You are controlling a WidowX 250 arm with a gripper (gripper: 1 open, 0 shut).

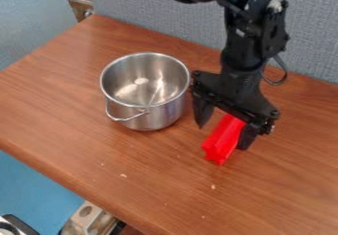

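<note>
A red elongated object (220, 142) lies on the wooden table just right of a steel pot with a wire handle (144, 81). The black gripper (231, 120) is lowered over it, its two fingers standing open on either side of the red object's upper end, which is partly hidden under the gripper. Whether the fingers touch it I cannot tell.
The pot stands close to the gripper's left. The table (79, 120) is clear at the far left, in front and to the right. A grey padded wall rises behind, and a blue surface lies past the table's front-left edge.
</note>
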